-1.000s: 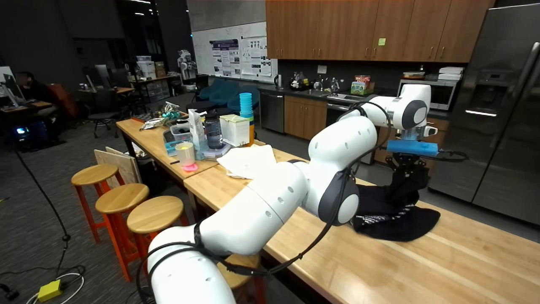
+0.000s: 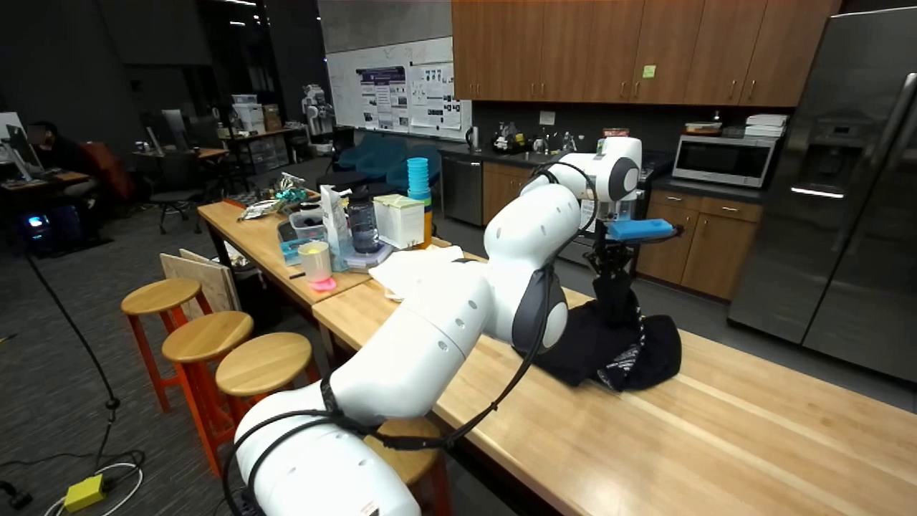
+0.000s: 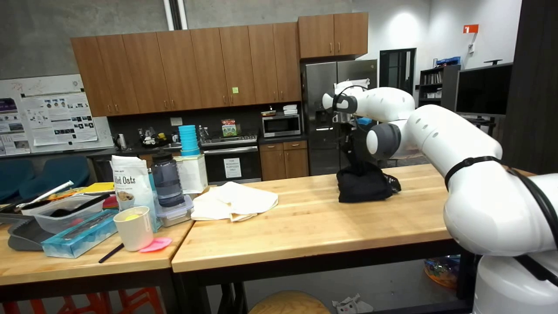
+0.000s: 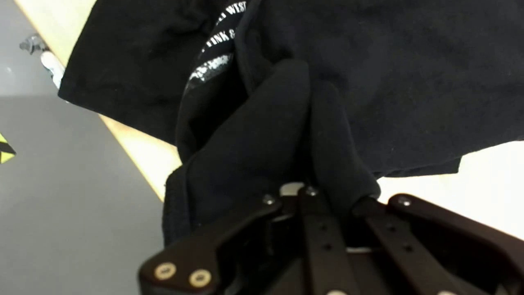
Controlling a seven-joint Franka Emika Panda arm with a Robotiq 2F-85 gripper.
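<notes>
A black cloth garment (image 2: 559, 344) with white lettering lies bunched on the wooden table, one part of it drawn up to my gripper (image 2: 608, 258). In exterior view 2 the garment (image 3: 364, 184) rests near the table's far side, below the gripper (image 3: 346, 144). The wrist view shows the gripper shut on a fold of the dark fabric (image 4: 255, 132), which rises from the rest of the cloth. Part of the garment hangs past the table edge in that view. Its full shape is hidden by the folds.
A white cloth (image 3: 230, 201) lies on the table's left part. Beyond it, a second table carries a mug (image 3: 133, 228), an oats bag (image 3: 131, 183), a dark jar (image 3: 167, 180) and bins. The table's front middle (image 3: 314, 225) is clear.
In exterior view 1 my arm has swung left, and the gripper with the garment has moved left along the table. The held part is pulled higher and the cloth looks more bunched.
</notes>
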